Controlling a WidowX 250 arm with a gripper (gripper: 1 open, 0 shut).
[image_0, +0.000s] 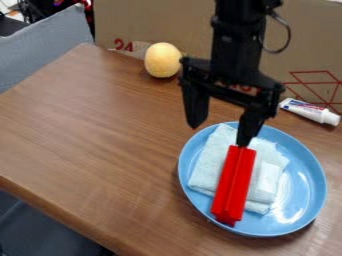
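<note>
A black gripper (221, 128) hangs above the blue plate (302, 210), its two fingers apart and nothing seen between them. The right finger reaches down near the top end of a red bar-shaped object (233, 185), which lies on a folded white cloth (207, 169) on the plate; whether they touch I cannot tell. The left finger is over the plate's upper left edge, higher in the view.
A yellow round object (163, 60) stands at the back, and a white tube (310, 111) lies at the back right, before a cardboard box (123, 30). The left part of the wooden table (80, 140) is clear.
</note>
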